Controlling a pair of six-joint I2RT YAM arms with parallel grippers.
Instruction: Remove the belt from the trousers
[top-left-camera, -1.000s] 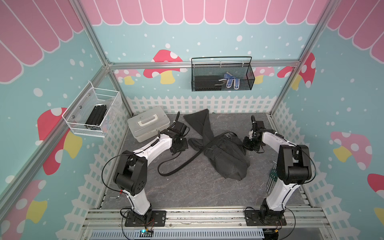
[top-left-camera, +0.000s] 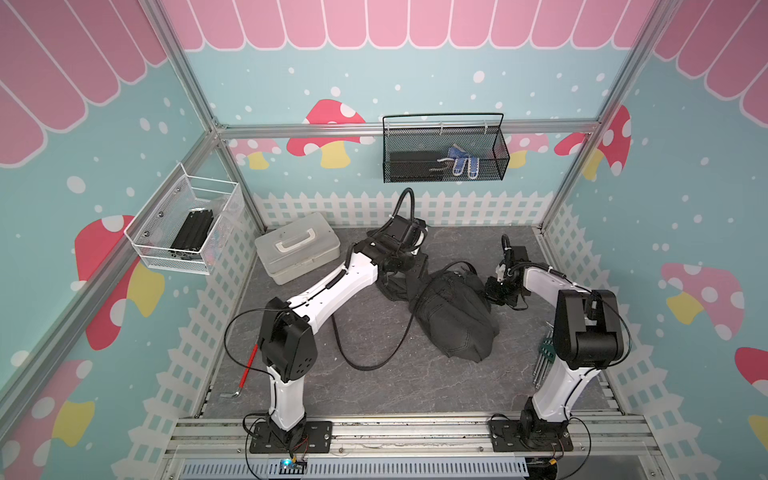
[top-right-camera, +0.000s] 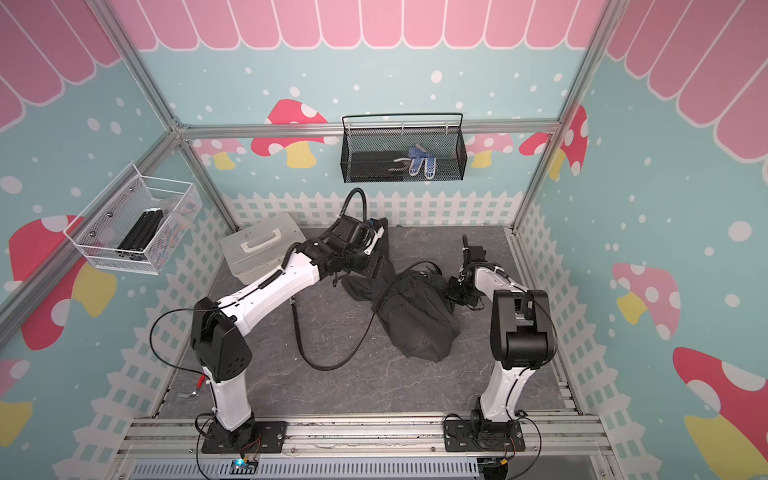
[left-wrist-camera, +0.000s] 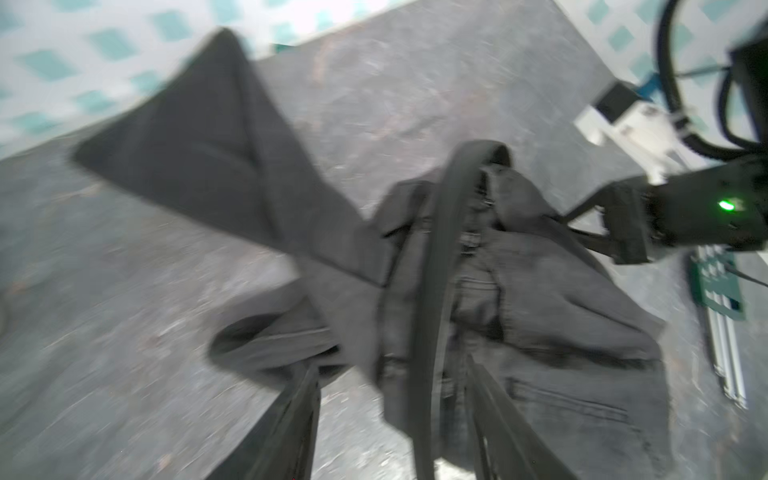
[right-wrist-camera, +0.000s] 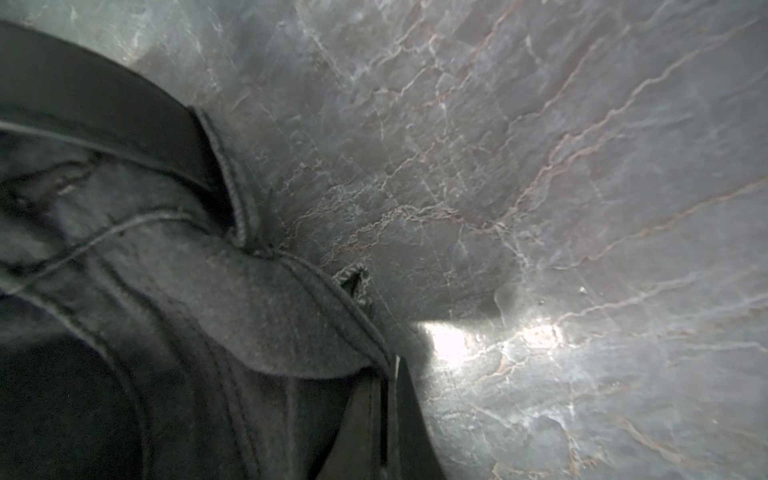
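Observation:
The dark grey trousers (top-left-camera: 456, 320) lie crumpled in the middle of the table, one leg (left-wrist-camera: 312, 216) stretching toward the back. A black belt (top-left-camera: 368, 367) curves over the table left of them and runs up to the waist. Under a belt loop (right-wrist-camera: 228, 180), part of the belt (right-wrist-camera: 96, 104) is still threaded. My left gripper hangs above the trousers, open; the belt passes through the view between its fingers, not gripped. At the waist's right side, my right gripper is shut on a thin fold of trouser cloth.
A grey case (top-left-camera: 297, 248) stands at the back left. A red-handled tool (top-left-camera: 248, 368) lies at the left edge, and a green item (top-left-camera: 546, 349) lies near the right arm. Wire baskets hang on the walls. The front middle of the table is clear.
My left gripper has moved right and back, over the trouser leg. The belt's loose part has shifted into a wider curve toward the front. The right arm has stayed in place.

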